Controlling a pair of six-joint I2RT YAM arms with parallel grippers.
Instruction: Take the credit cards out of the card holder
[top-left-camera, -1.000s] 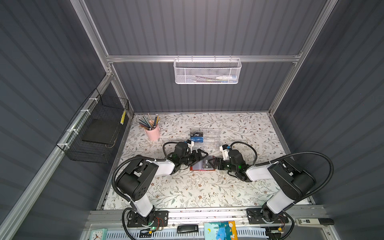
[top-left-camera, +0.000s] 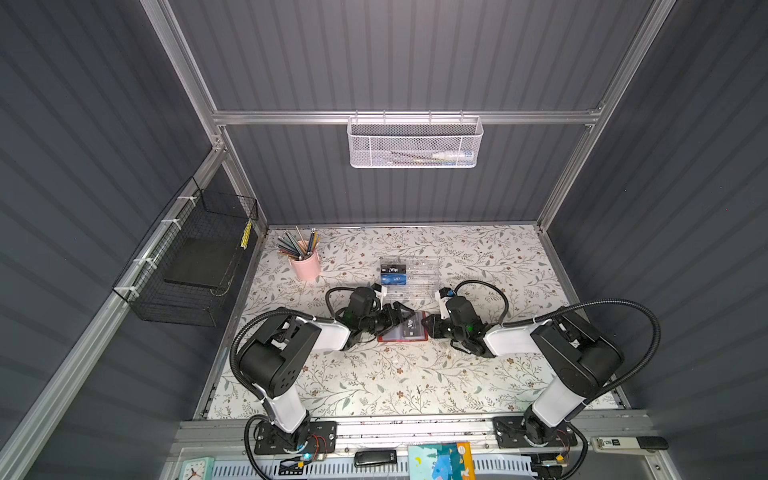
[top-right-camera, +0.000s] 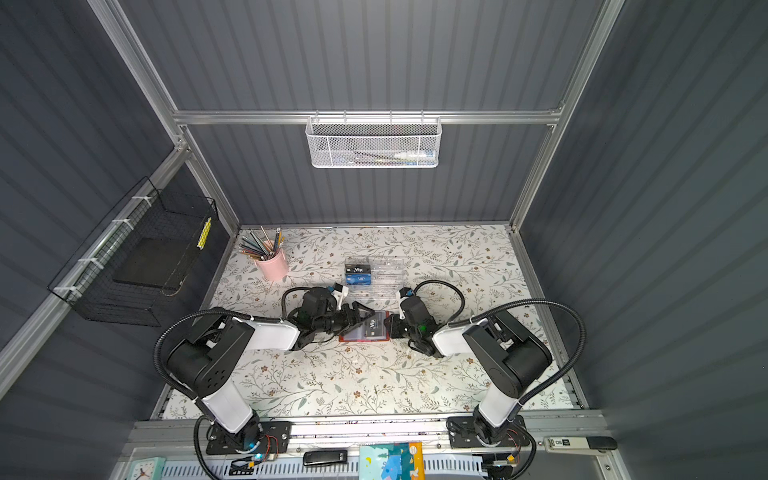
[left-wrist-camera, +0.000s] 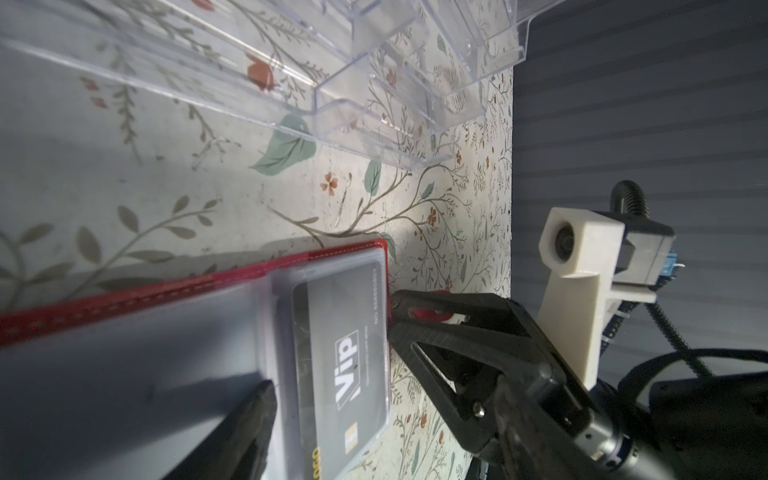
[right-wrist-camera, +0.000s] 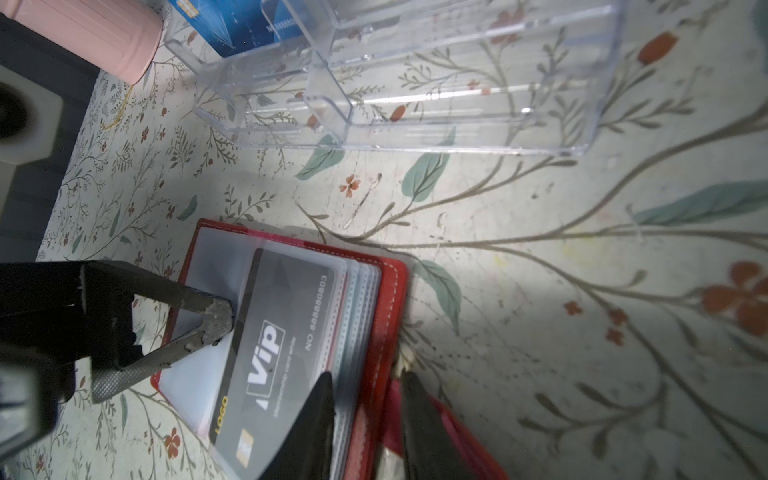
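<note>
The red-edged card holder (top-left-camera: 390, 338) lies open on the table between my two grippers. A grey Vip card (right-wrist-camera: 280, 336) shows in a clear sleeve on its right side, with layered sleeve edges beside it. My left gripper spreads over the holder, its fingers (left-wrist-camera: 236, 436) wide apart around the card's area; whether they touch it is unclear. At the holder's right edge, my right gripper has its fingertips a narrow gap apart, with the red border running behind that gap. No card shows clearly gripped.
Behind the holder stands a clear compartment tray (right-wrist-camera: 480, 136) with a black and a blue card (top-left-camera: 393, 280) at its left. A pink pencil cup (top-left-camera: 305, 267) is at the back left. The table's front and right areas are free.
My right gripper has moved slightly left against the holder's edge, and its fingers have drawn closer together. The left gripper has barely shifted, and the holder sits very slightly further left.
</note>
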